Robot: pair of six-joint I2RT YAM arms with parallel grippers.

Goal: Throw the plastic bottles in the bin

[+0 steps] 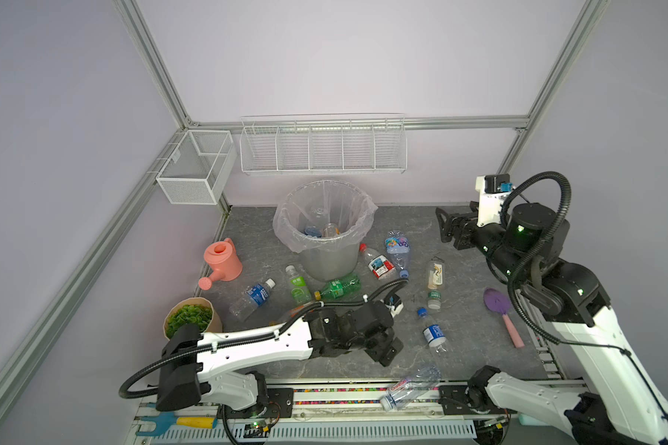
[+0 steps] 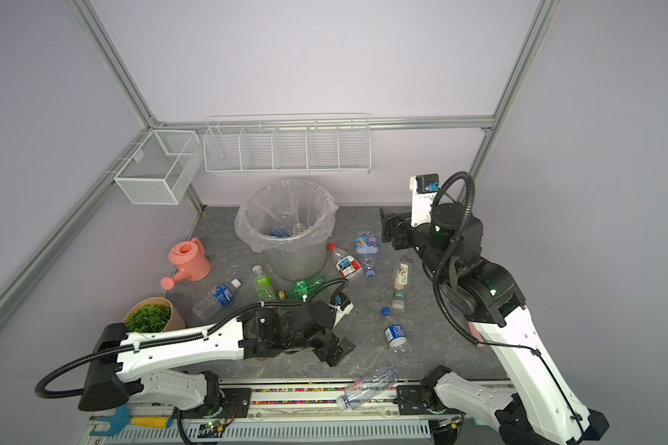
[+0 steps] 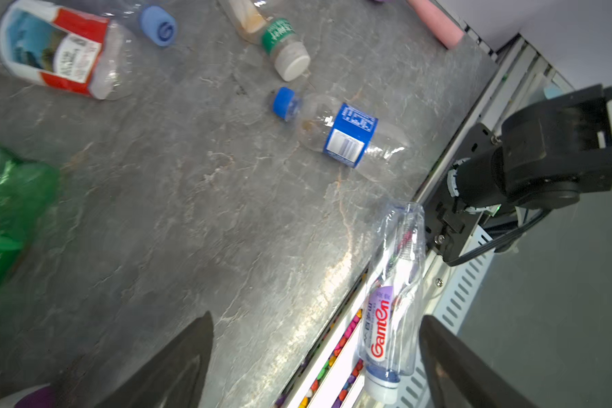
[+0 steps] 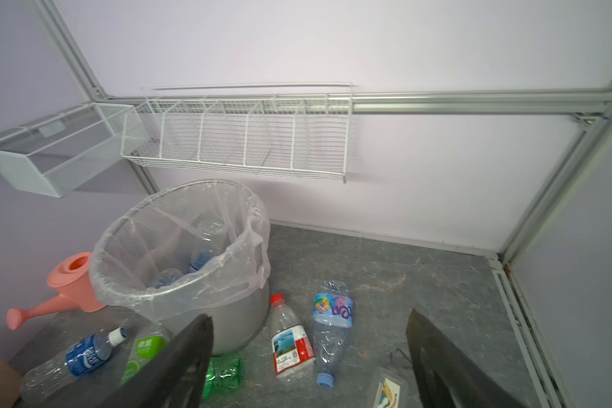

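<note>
Above the front middle of the table, my left gripper (image 1: 390, 351) is open and empty. In the left wrist view the Ganten bottle (image 3: 387, 299) lies below, over the front rail, near the right finger (image 3: 455, 360). My right gripper (image 1: 452, 230) is high at the back right, its fingers apart and empty. The lined bin (image 1: 323, 215) stands at the back with bottles inside. Around it lie a green bottle (image 1: 337, 287), a red-capped one (image 1: 378, 262), a blue-labelled one (image 1: 398, 250) and a lime-labelled one (image 1: 298, 284). Farther right are a blue-capped bottle (image 1: 432, 330) and a clear one (image 1: 435, 278).
A pink watering can (image 1: 222, 261), a potted plant (image 1: 189, 317) and another bottle (image 1: 256, 296) occupy the left. A purple-and-pink utensil (image 1: 501, 305) lies at right. White racks (image 1: 323, 146) hang behind the bin. Bare table lies at back right.
</note>
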